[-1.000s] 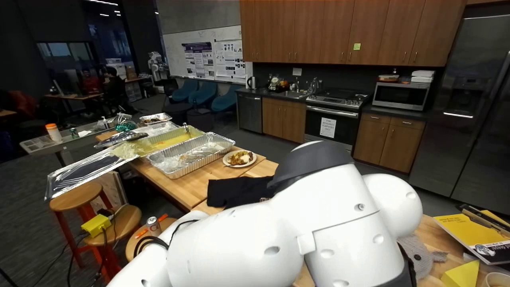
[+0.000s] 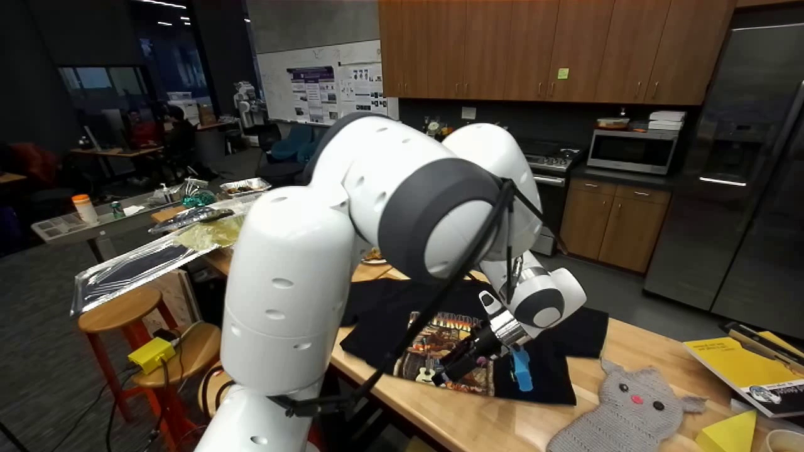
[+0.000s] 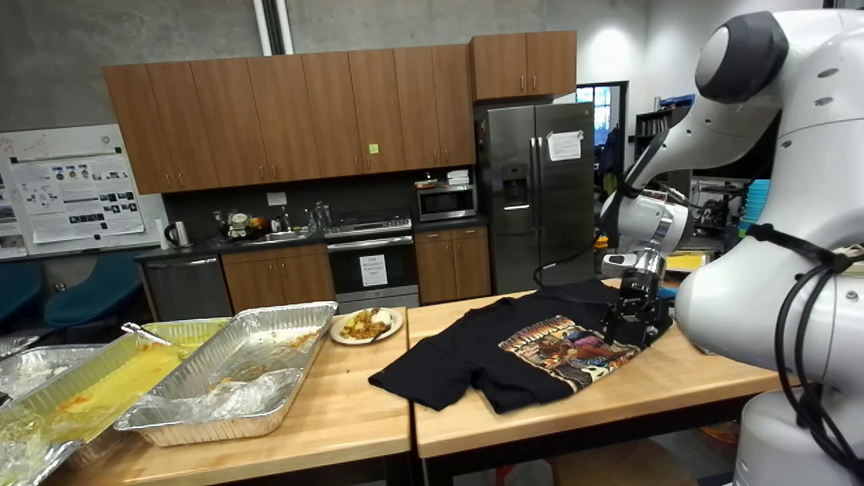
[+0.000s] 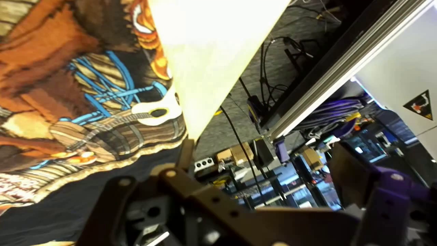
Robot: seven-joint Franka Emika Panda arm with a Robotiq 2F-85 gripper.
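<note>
A black T-shirt [image 3: 486,340] with a colourful printed picture lies spread on the wooden table, its far part partly behind my arm. My gripper [image 3: 630,333] is low at the print's right side, pointing down. In the wrist view the gripper stands open, its two dark fingers wide apart with nothing held between them. The shirt's print [image 4: 118,119], with a white guitar, fills the left of that view, and the table edge [image 4: 209,69] runs beside it. Whether a fingertip touches the cloth I cannot tell.
A grey knitted toy [image 2: 629,410], a yellow block [image 2: 727,433] and a yellow book [image 2: 735,365] sit on the table's right. A blue item [image 2: 521,369] shows by the gripper. Foil trays [image 3: 243,372] and a plate of food [image 3: 366,325] occupy the other side.
My arm has swung up and leftward in exterior view 1 and now stands bent. The gripper, shirt print and grey toy now show there, while the trays and plate are mostly covered.
</note>
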